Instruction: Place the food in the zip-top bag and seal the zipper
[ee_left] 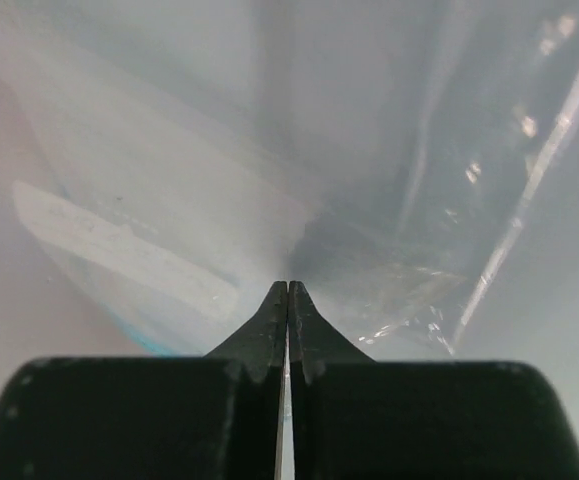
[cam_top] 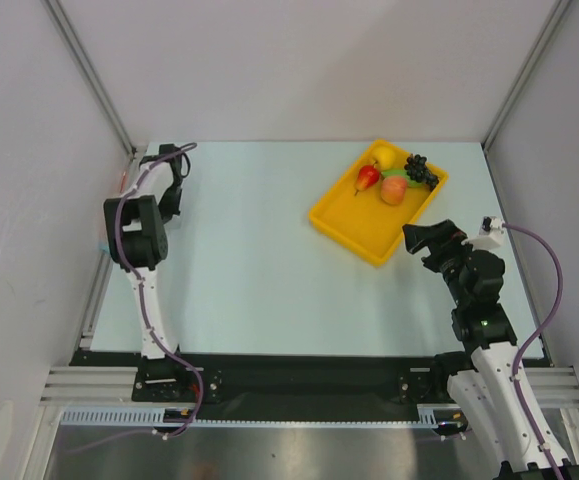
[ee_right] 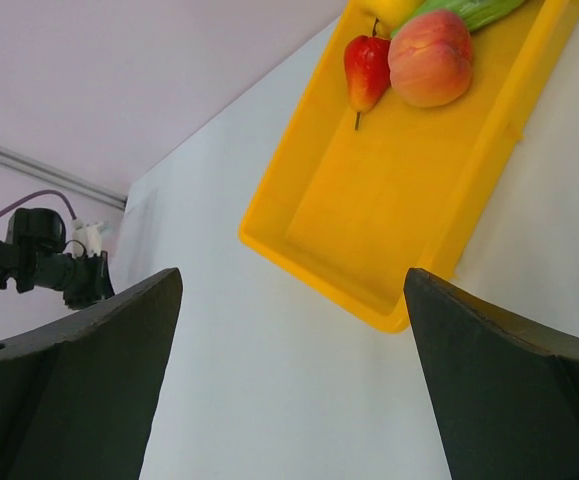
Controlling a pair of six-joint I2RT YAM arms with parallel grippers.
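Note:
My left gripper (cam_top: pixel 172 212) is at the far left of the table, over the clear zip bag (ee_left: pixel 169 200), which fills the left wrist view; the gripper is shut, with its tips at the bag. The yellow tray (cam_top: pixel 354 233) at the right holds a red pear (cam_top: pixel 367 178), a peach (cam_top: pixel 392 190), a yellow fruit (cam_top: pixel 383 157), dark grapes (cam_top: pixel 420 169) and a green vegetable (ee_right: pixel 479 10). My right gripper hangs open beside the tray's near right side, with nothing between its fingers.
The middle and front of the white table (cam_top: pixel 249 270) are clear. Walls enclose the table on the left, back and right.

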